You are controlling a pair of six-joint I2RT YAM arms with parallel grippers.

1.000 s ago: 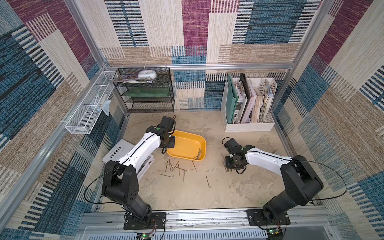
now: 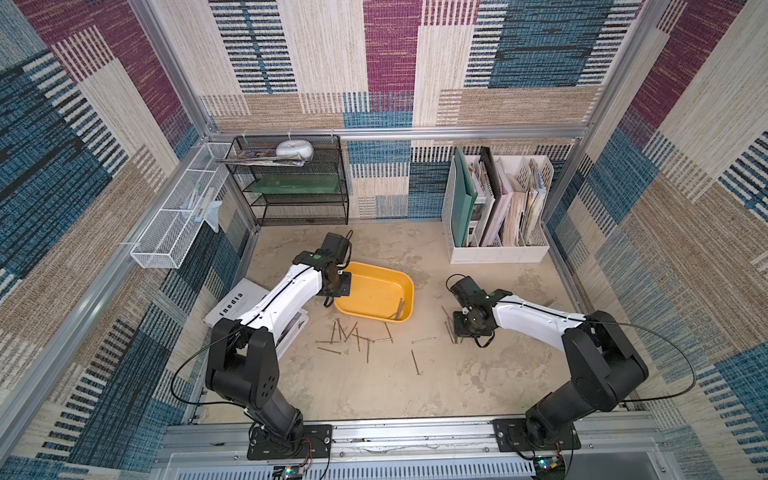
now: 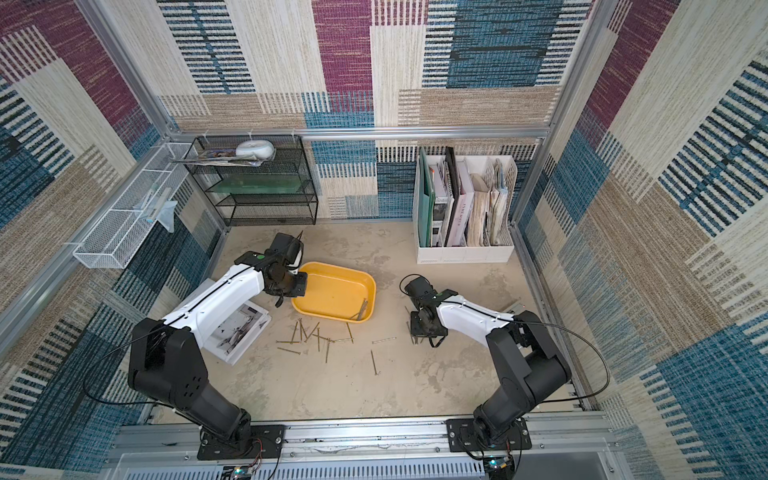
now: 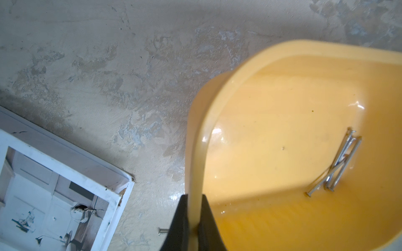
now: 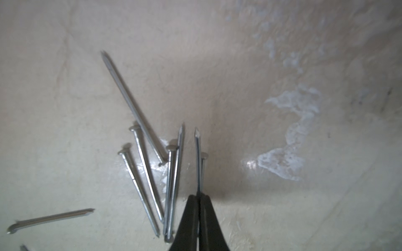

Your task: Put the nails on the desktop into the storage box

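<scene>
The yellow storage box (image 2: 373,284) sits mid-desk, with several nails (image 4: 345,159) lying in its right end. My left gripper is shut on the box's left rim (image 4: 204,146). My right gripper is shut low over a small cluster of nails (image 5: 144,167) right of the box; a nail (image 5: 198,146) runs down into its fingertips. More loose nails (image 2: 368,352) lie scattered on the desk in front of the box.
A white file holder (image 2: 496,253) stands at the back right, a black wire rack (image 2: 296,208) at the back left. A white tray (image 3: 248,336) lies left of the box, under the left arm. The rear middle desk is clear.
My right gripper has shifted slightly over the nail cluster, a little toward the right. The left arm and box have barely moved.
</scene>
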